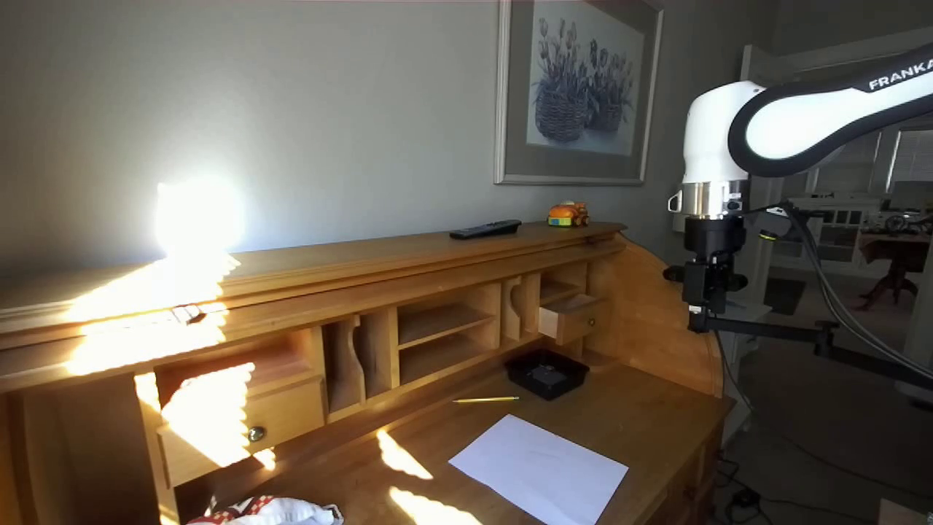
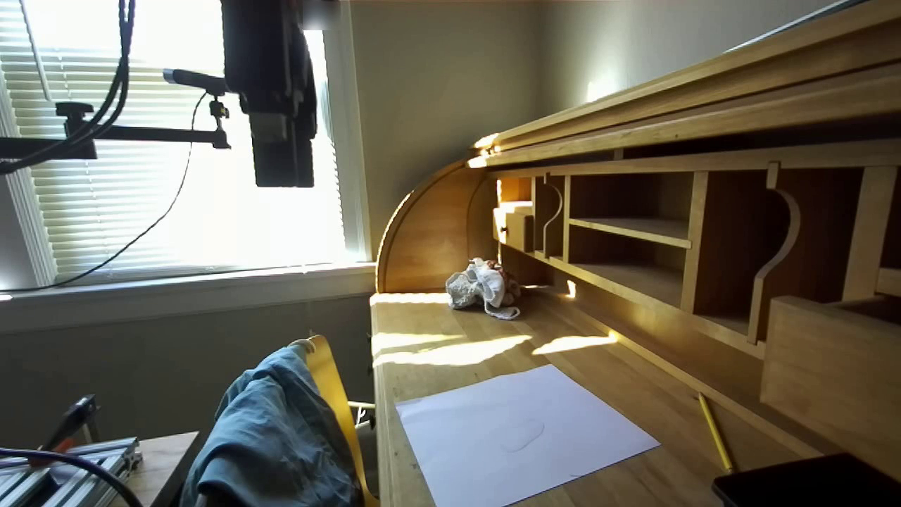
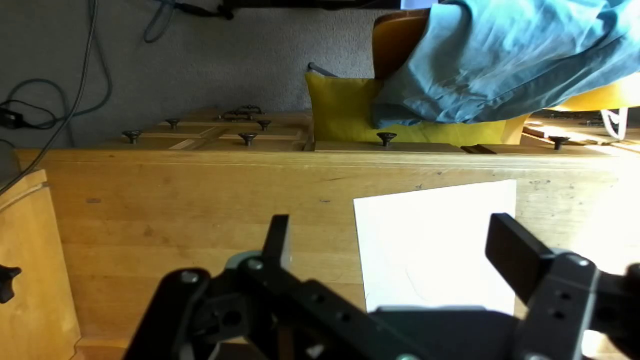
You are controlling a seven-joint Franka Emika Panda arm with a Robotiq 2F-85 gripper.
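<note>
High above the desk's right end hangs my gripper, open, its two black fingers wide apart with nothing between them. On the desk lies a white sheet of paper point(image 1: 540, 471); a faint curved line shows on it in exterior view 2. Behind the paper, a yellow pencil point(image 1: 486, 399) rests near the cubbies. A black tray point(image 1: 548, 375) stands to the pencil's right, below a small drawer point(image 1: 570, 320) that is pulled out. At the desk's far left sits a crumpled white and red cloth bundle point(image 2: 486, 286).
A black remote point(image 1: 485, 229) and an orange toy truck point(image 1: 568, 214) rest on the desk's top ledge. A chair draped with a blue cloth point(image 2: 274, 431) stands at the desk's front. The desktop right of the paper is clear. Bright sunlight patches cover the left side.
</note>
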